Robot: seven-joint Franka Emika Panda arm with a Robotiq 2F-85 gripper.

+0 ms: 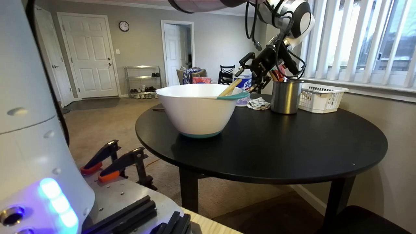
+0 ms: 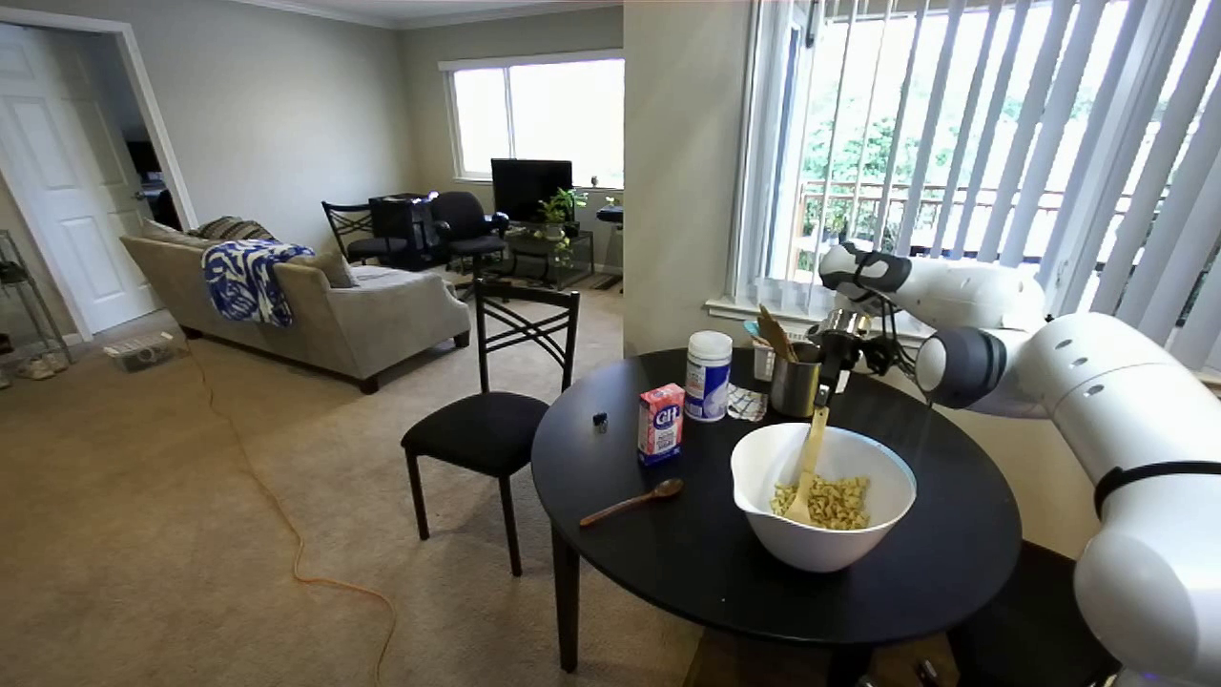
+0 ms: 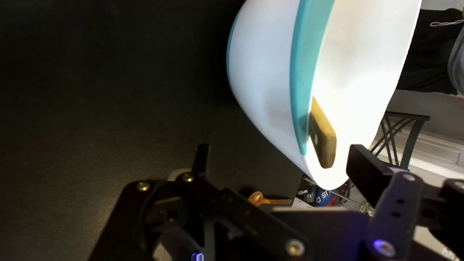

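Note:
A white mixing bowl with teal trim stands upright on the round black table. In exterior view 2, pasta-like yellow pieces lie inside it. A wooden utensil rests in the pieces, its handle leaning over the rim. My gripper is open, and its fingers are empty. The handle's end shows ahead of the fingertips in the wrist view, nearer the right-hand finger, apart from both. Seen from exterior view 1, the gripper tilts down beside the bowl on the handle side.
Behind the gripper stand a metal utensil canister, a crumpled cloth and a white basket. A white-and-blue tub, a red box and a wooden spoon occupy the table's other side. Bare tabletop lies in front of the canister.

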